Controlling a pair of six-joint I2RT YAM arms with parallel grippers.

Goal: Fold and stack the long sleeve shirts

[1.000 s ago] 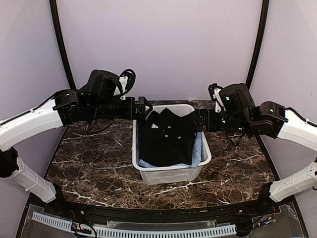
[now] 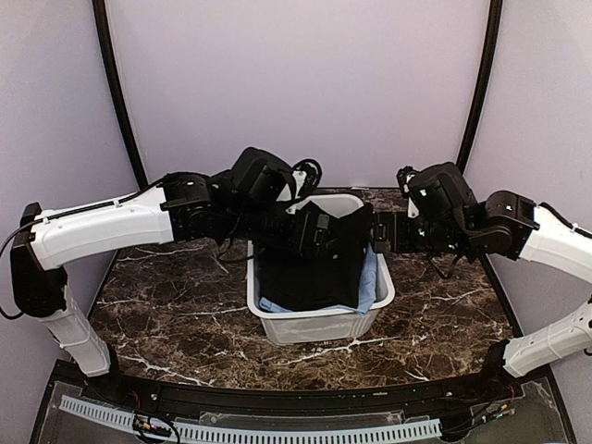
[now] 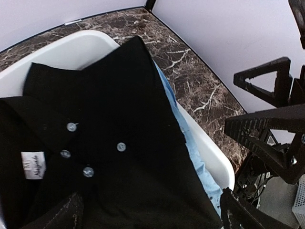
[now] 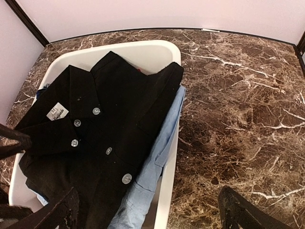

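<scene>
A black buttoned shirt (image 2: 319,277) lies on top in the white bin (image 2: 319,327), its collar, several buttons and a white label (image 3: 33,165) facing up. Under it, light blue cloth (image 4: 138,200) shows along the bin's right side. My left gripper (image 2: 319,235) hangs over the black shirt, covering its collar in the top view. In the left wrist view its fingers (image 3: 238,211) are spread wide with nothing held. By the bin's right rim, my right gripper (image 2: 383,232) is also open and empty, apart from the cloth.
Bare brown marbled table (image 2: 166,319) lies to both sides of the bin. Pale walls (image 2: 296,92) enclose the back and sides. The two grippers hover close to each other above the bin.
My left gripper has moved right and slightly down in the top view, from the bin's left rim to over the shirt. The right gripper has shifted a little rightward and down. The shirt looks unmoved.
</scene>
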